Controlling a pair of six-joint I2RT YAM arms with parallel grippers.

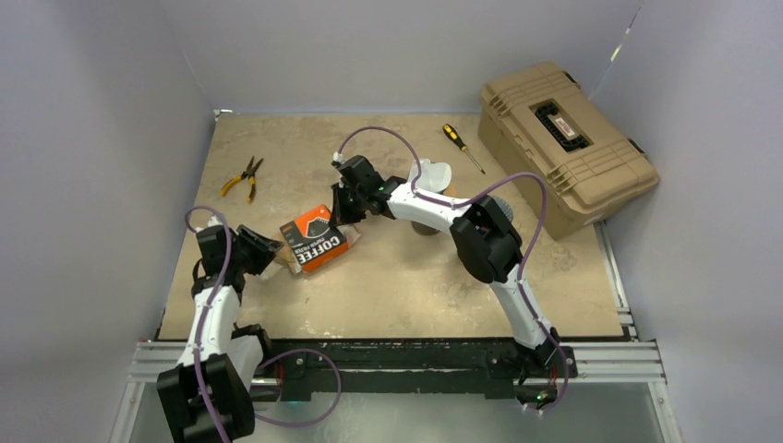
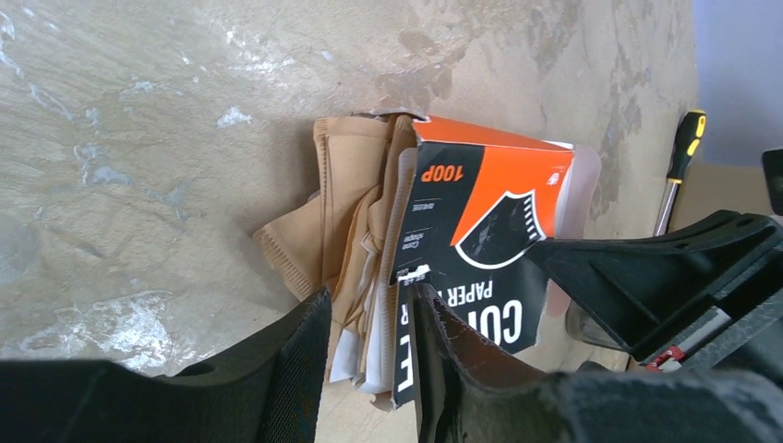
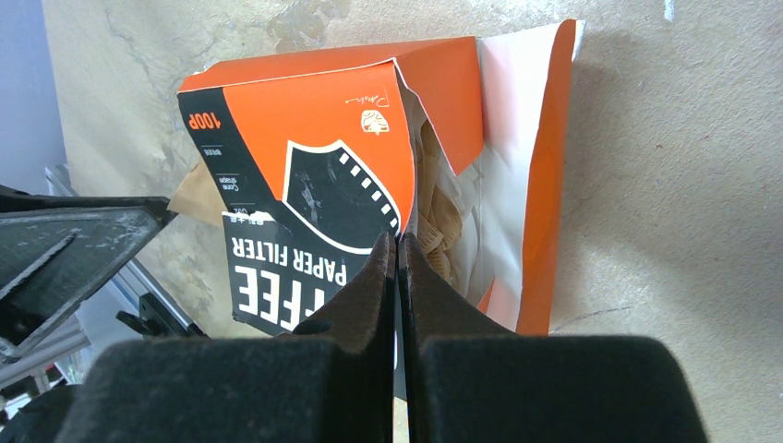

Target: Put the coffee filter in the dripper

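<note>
An orange and black coffee filter box (image 1: 314, 238) lies on the table, brown paper filters (image 2: 342, 194) sticking out of its end toward my left gripper (image 1: 275, 247). In the left wrist view this gripper's fingertips are apart, just at the filters' edge. My right gripper is shut, its fingertips at the box's torn edge; whether it pinches cardboard is unclear. A white object (image 1: 429, 173) behind the right arm sits on a dark vessel, partly hidden; I cannot tell if it is the dripper.
Pliers (image 1: 242, 177) lie at the back left and a screwdriver (image 1: 462, 146) at the back. A tan case (image 1: 568, 148) fills the right rear. The front middle of the table is clear.
</note>
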